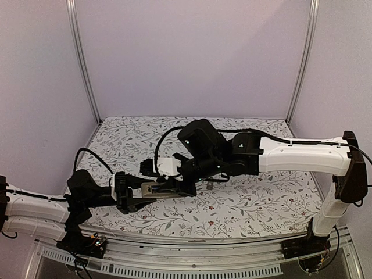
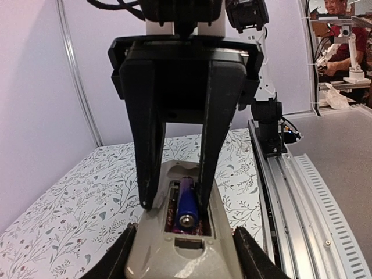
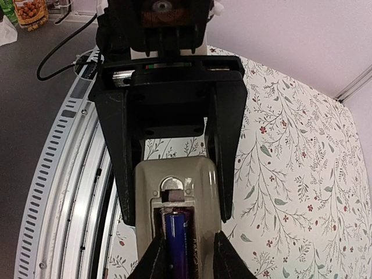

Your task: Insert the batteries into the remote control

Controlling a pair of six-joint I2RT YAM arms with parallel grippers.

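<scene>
A grey remote control [image 2: 185,256] is clamped across its body by my left gripper [image 1: 143,195], off the table, with its open battery compartment facing both wrist cameras. Inside the compartment lies a blue battery [image 2: 186,203], its metal end toward the left wrist camera. Whether the battery is fully seated cannot be told. My right gripper is part open over the compartment, its fingers [image 2: 148,145] standing either side of the battery. A gap shows on one side of the battery in the left wrist view; the other finger is close to it. The right arm partly hides the remote from above.
A small greyish object [image 1: 210,185], too small to identify, lies on the patterned table [image 1: 256,203] just right of the grippers. Most of the table is bare. A metal rail [image 1: 186,256] runs along the front edge.
</scene>
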